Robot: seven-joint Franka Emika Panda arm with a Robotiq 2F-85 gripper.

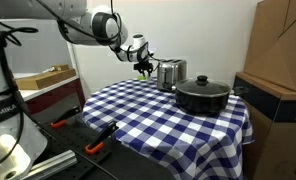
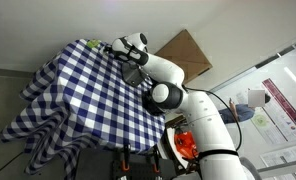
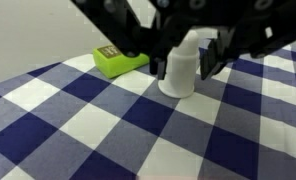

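Note:
A white, rounded, bottle-like object (image 3: 177, 82) stands upright on the blue-and-white checked tablecloth (image 3: 108, 125) in the wrist view. My gripper is shut on its upper part, with one dark finger (image 3: 160, 66) on each side. The base of the object appears to rest on the cloth. To its left, apart from it, lies a lime-green box (image 3: 120, 63). In exterior view 1 the gripper (image 1: 148, 69) is low at the far end of the table, and the white object is too small to make out there.
A silver toaster (image 1: 171, 75) stands close to the gripper's right in exterior view 1, with a black lidded pot (image 1: 202, 96) nearer the camera. Large cardboard boxes (image 1: 273, 95) rise at the right. The front and middle of the checked table are clear.

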